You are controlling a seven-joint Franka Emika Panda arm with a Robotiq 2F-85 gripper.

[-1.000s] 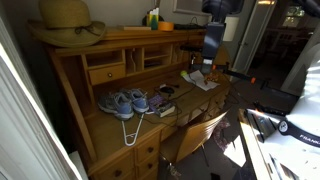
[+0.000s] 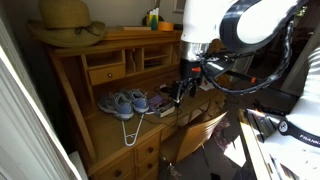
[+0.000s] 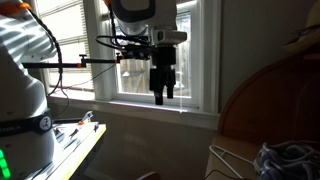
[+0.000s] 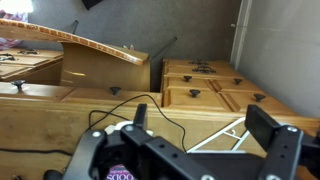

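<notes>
My gripper [image 2: 184, 94] hangs above the wooden desk, to the right of the shoes, with nothing between its fingers. In exterior view 2 the gripper [image 3: 164, 98] points down in front of the window, clear of any surface. The wrist view shows the two dark fingers [image 4: 88, 152] spread wide apart. Below them lie a purple packet [image 4: 120, 172] with white lettering and a loose black cable [image 4: 160, 107]. A white hanger [image 4: 236, 130] shows at the right, partly hidden by a finger. Grey-blue shoes [image 2: 122, 102] rest on the desk beside the hanger [image 2: 130, 130].
A straw hat [image 2: 68, 24] sits on top of the desk's hutch [image 2: 108, 74]. Small drawers and cubbies line the back of the desktop. A pale table edge [image 2: 258, 150] stands near the arm's base.
My gripper has come down and left in exterior view 1, from the upper right to low over the desk. The shoes, hanger and hat have stayed put.
</notes>
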